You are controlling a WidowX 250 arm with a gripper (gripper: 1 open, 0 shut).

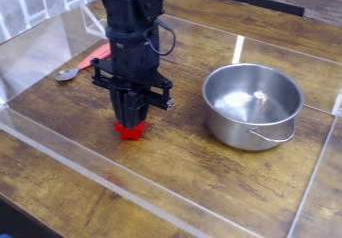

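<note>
My black gripper (130,120) reaches down in the middle-left of the camera view, its tip over a red object (131,132) on the wooden table (160,197). Most of the red object is hidden behind the gripper. The fingers look shut; whether anything is between them cannot be seen. A steel pot (254,102) with a wire handle stands to the right of the gripper.
A spoon (67,74) with a pinkish-red handle lies at the back left. The front and back right of the table are clear.
</note>
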